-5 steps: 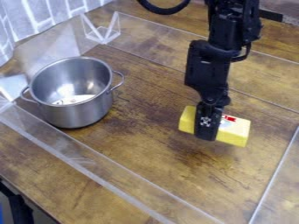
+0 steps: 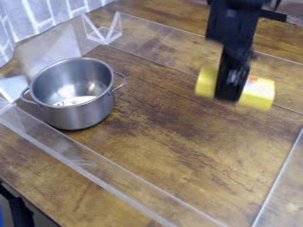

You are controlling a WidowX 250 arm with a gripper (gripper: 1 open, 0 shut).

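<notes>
My dark gripper (image 2: pixel 229 85) is shut on a yellow block (image 2: pixel 258 92) and holds it at the upper right of the camera view, to the right of the steel pot. Arm and block are motion-blurred, so the fingertips are unclear. The steel pot (image 2: pixel 73 110) stands on the left of the wooden table (image 2: pixel 160 160) with something small and pale inside.
Clear plastic strips (image 2: pixel 119 182) border the work area along the front left, the back and the right. A tiled backsplash (image 2: pixel 27 19) rises at the back left. The middle of the table is bare.
My gripper and the yellow block have risen from the lower right toward the back of the view. The pot has not moved.
</notes>
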